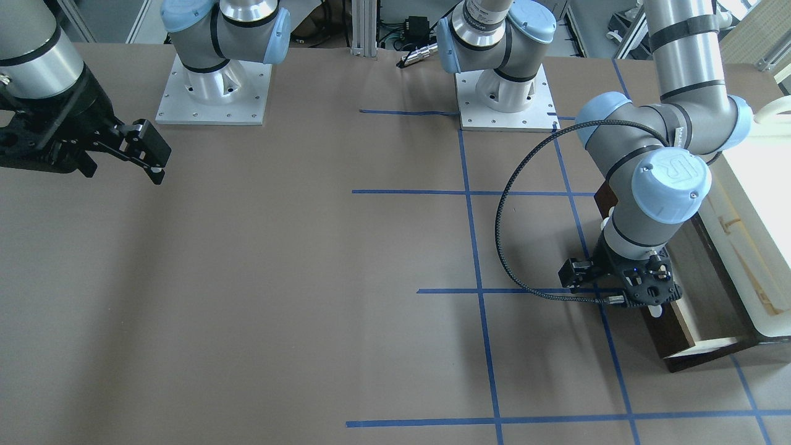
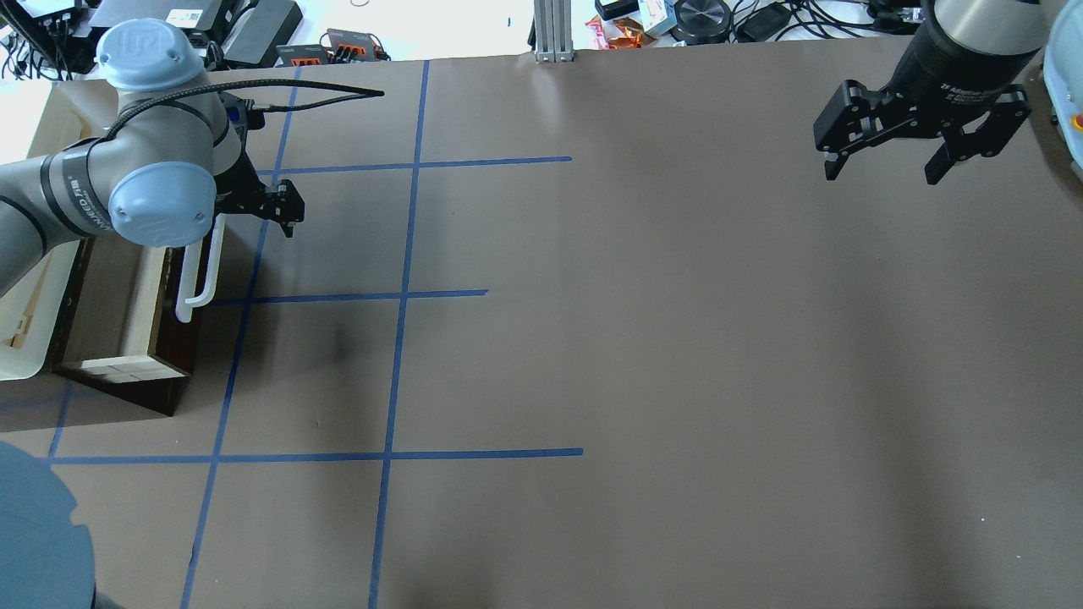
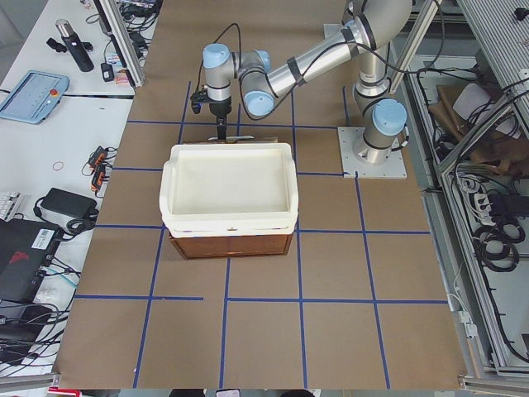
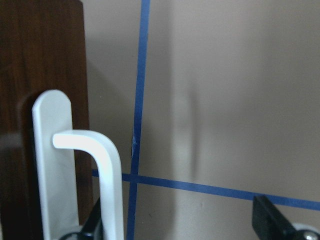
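My gripper point(image 1: 615, 278) hangs over the open drawer front of a wooden box point(image 1: 693, 345) with a white top point(image 3: 229, 186). In the left wrist view a white handle point(image 4: 107, 170) on the dark wooden face point(image 4: 65, 60) runs under the left finger, which hooks at it; the right finger point(image 4: 270, 225) is far to the right over bare table, so the fingers stand open. The top view shows the handle point(image 2: 208, 264) just below the gripper point(image 2: 259, 208).
A second arm's black gripper point(image 2: 919, 127) hangs at the other side. Other arm bases point(image 1: 504, 118) stand at the back. The middle of the taped table point(image 2: 609, 355) is clear.
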